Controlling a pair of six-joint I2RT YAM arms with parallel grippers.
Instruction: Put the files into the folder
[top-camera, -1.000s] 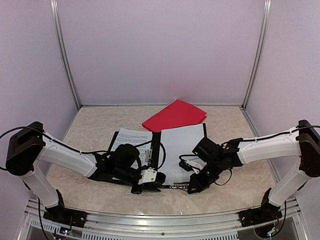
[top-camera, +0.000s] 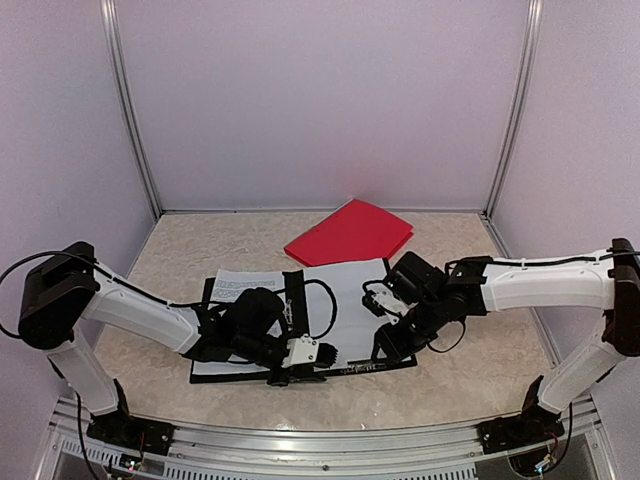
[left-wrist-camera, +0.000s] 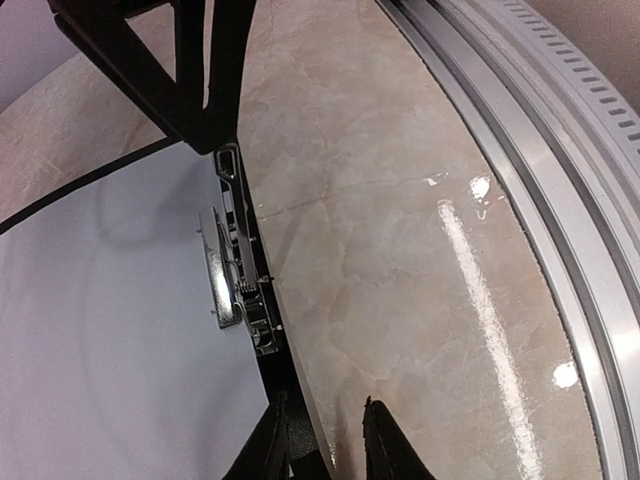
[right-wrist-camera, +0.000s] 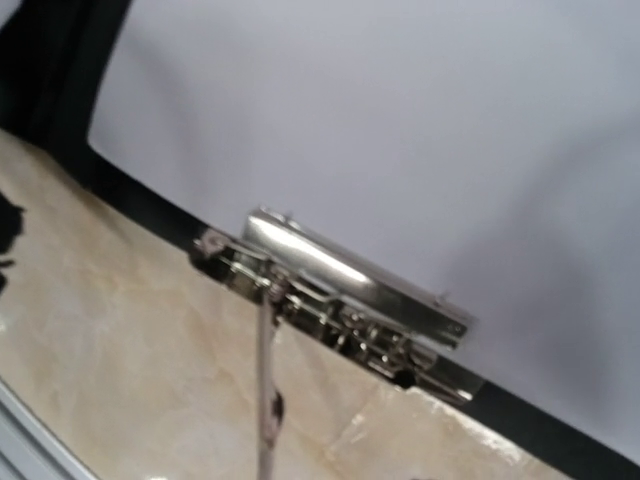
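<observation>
A black clip folder (top-camera: 205, 372) lies open with white sheets (top-camera: 340, 300) on it, printed on the left side. Its metal clip runs along the front edge, its lever raised in the right wrist view (right-wrist-camera: 350, 270). My left gripper is at that edge near the clip, fingers apart, with the black edge by one finger. My right gripper (top-camera: 385, 350) is over the front edge at the right; its fingers are mostly out of its wrist view, and whether it is open or shut is unclear.
A red folder (top-camera: 350, 235) lies at the back centre. Bare table surrounds the black folder on both sides. A metal rail (left-wrist-camera: 520, 150) runs along the front edge of the table.
The black folder and sheets have shifted left. My right gripper has moved slightly up in the top view; my left gripper has moved only slightly.
</observation>
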